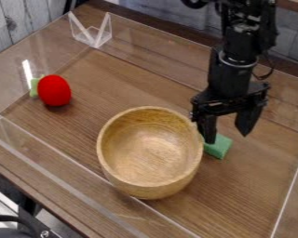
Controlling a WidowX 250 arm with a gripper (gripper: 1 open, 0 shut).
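My gripper (226,125) is open, its black fingers pointing down just above a small green block (216,146) at the right rim of a wide tan wooden bowl (148,154). Whether the fingertips touch the block I cannot tell.
A red round object (55,91) with green behind it lies at the left. A clear plastic V-shaped item (93,30) is at the back left. The wooden table is clear in the middle back and at the front right (257,195).
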